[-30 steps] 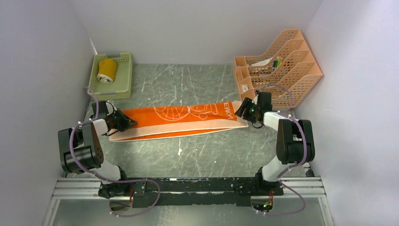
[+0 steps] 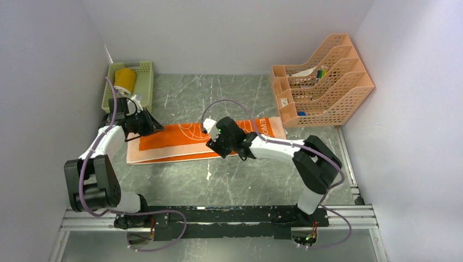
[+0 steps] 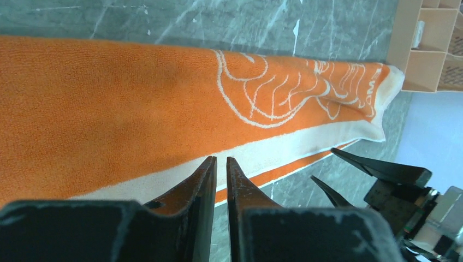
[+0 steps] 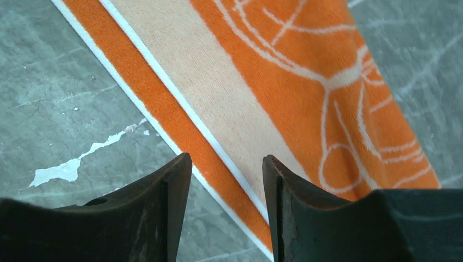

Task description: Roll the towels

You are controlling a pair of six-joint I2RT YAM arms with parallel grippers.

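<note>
An orange towel [image 2: 164, 140] with cream borders and white lettering lies folded in a long strip across the table. My left gripper [image 2: 153, 129] hovers above its left part; in the left wrist view its fingertips [image 3: 210, 164] are close together, with nothing visible between them. My right gripper [image 2: 213, 149] is over the towel's near edge around the middle; in the right wrist view its fingers [image 4: 172, 191] stand apart over the cream and orange border, nothing held. The towel's right end looks slightly rumpled in the left wrist view.
A green basket [image 2: 146, 87] with a rolled yellow towel [image 2: 124, 79] stands at the back left. A pink organiser [image 2: 338, 93] stands at the back right. Bare marble table lies behind and in front of the orange towel.
My right gripper has moved left from the towel's right end to its middle. My left gripper has lifted and shifted slightly right and back.
</note>
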